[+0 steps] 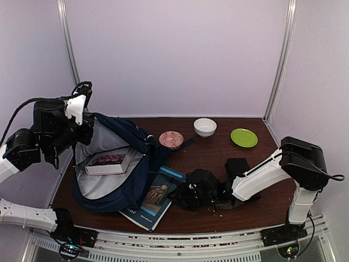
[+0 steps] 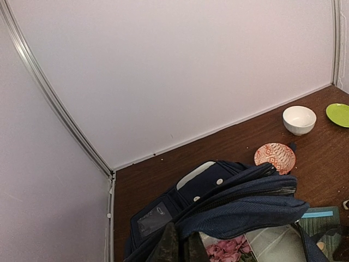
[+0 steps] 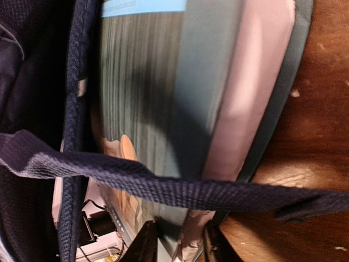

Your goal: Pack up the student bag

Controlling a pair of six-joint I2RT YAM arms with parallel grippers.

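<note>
The navy backpack (image 1: 103, 204) lies open on the left, its grey lining showing, with a thick book (image 1: 108, 166) with pink flowers inside. At the bag's upper edge my left gripper is shut on the bag fabric, holding the flap up. A blue-green book (image 1: 155, 204) lies flat on the table, its left part under or against the bag's side. At that book's right edge, my right gripper stands part open, one finger on either side of the page edge. A navy strap (image 3: 180, 191) crosses over the book in front of these fingers.
A patterned pink plate (image 1: 171, 140), a white bowl (image 1: 205, 127) and a green plate (image 1: 244, 137) stand along the back. A black object (image 1: 237, 165) lies behind the right forearm. Bare table (image 1: 256, 210) shows at the front right.
</note>
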